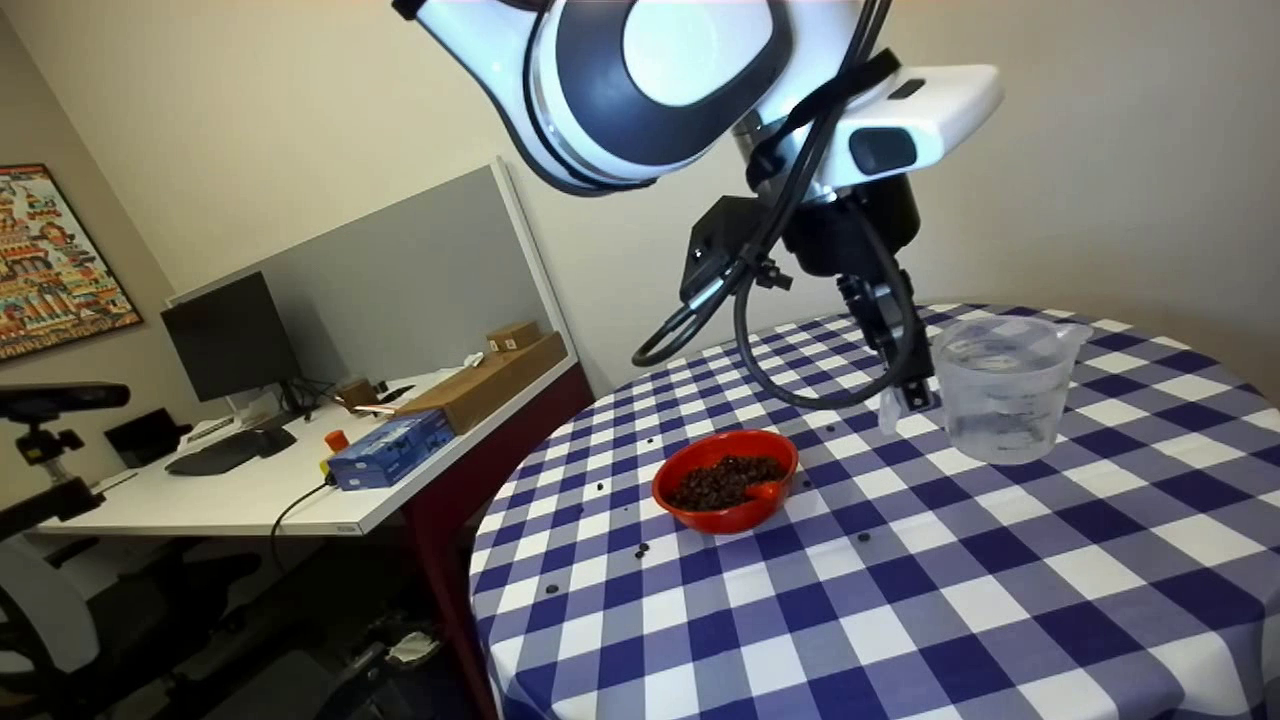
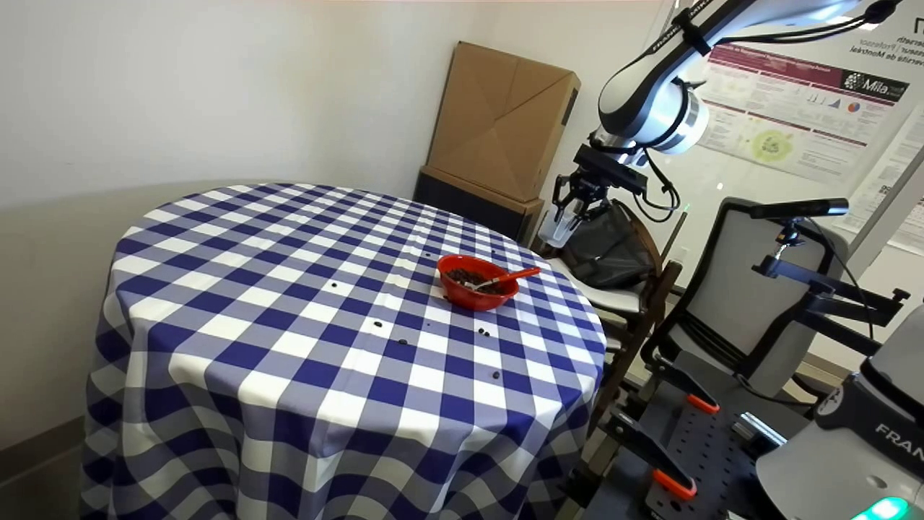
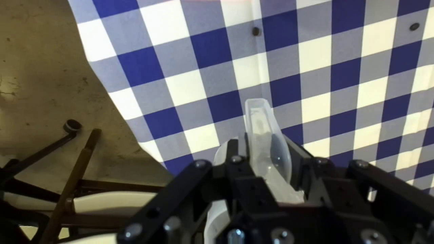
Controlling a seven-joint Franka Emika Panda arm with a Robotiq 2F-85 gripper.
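A clear plastic measuring cup (image 1: 1005,390) is upright beside my gripper (image 1: 906,390), which is shut on its handle. The cup looks empty. From the wrist, the pale handle (image 3: 260,126) pokes out between the fingers of my gripper, while most of the cup's body is hidden behind them. In the second exterior view the cup (image 2: 561,225) hangs under my gripper (image 2: 576,204) at the table's far right side, above table height. A red bowl (image 1: 726,521) of dark beans (image 1: 717,484) stands on the table, a red-handled spoon (image 2: 517,274) resting in it.
Blue-and-white checked cloth (image 2: 286,347) covers the round table, with several loose beans scattered on it. Much of the tabletop is clear. Beyond the table's edge are a wooden chair (image 3: 81,162) and stacked cardboard boxes (image 2: 498,121).
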